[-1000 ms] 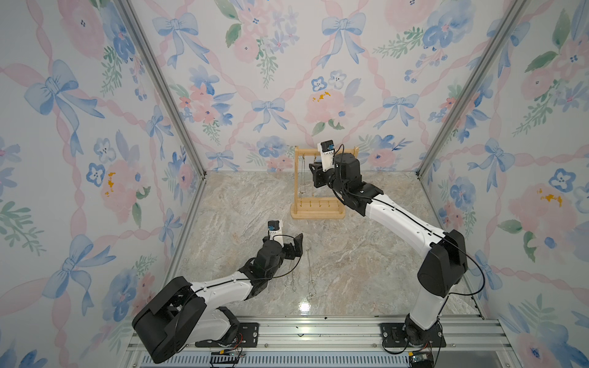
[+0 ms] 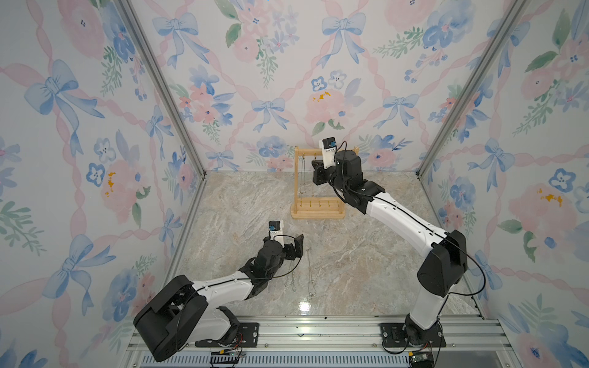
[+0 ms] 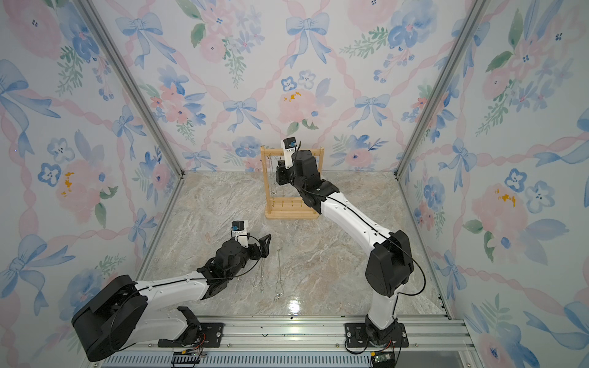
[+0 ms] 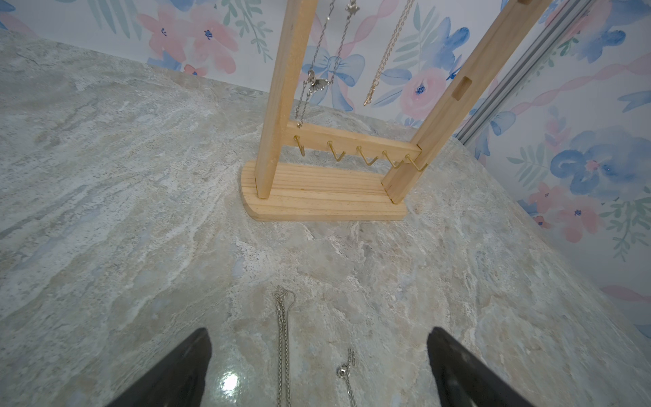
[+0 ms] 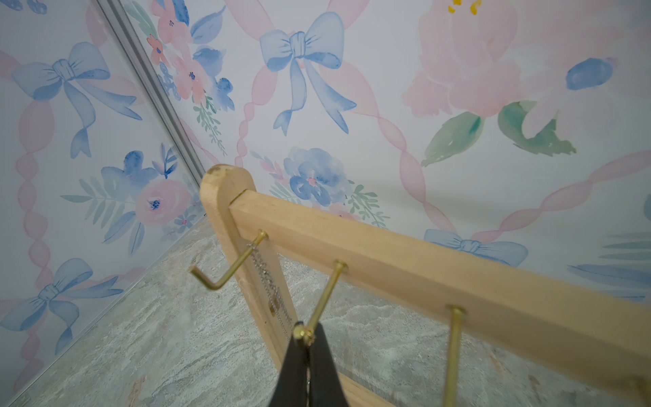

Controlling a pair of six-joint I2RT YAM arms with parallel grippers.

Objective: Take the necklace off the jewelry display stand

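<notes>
The wooden jewelry stand (image 4: 324,205) stands at the back middle, with silver and gold necklaces (image 4: 387,54) hanging from above. In the right wrist view my right gripper is shut right at a brass hook (image 5: 325,295) under the top bar (image 5: 420,264); whether a thin chain is between the fingertips is unclear. Another chain (image 5: 270,285) hangs from the leftmost hook. My left gripper is open, low over the table in front of the stand, with necklaces (image 4: 283,346) lying on the table beyond and between its fingers.
The marble table (image 2: 239,202) is clear left and right of the stand. Floral walls (image 2: 270,73) enclose it behind and at both sides, and a metal rail runs along the front edge.
Over the last second my right gripper has risen slightly and shifted a little to the right at the top bar. The left arm is almost still.
</notes>
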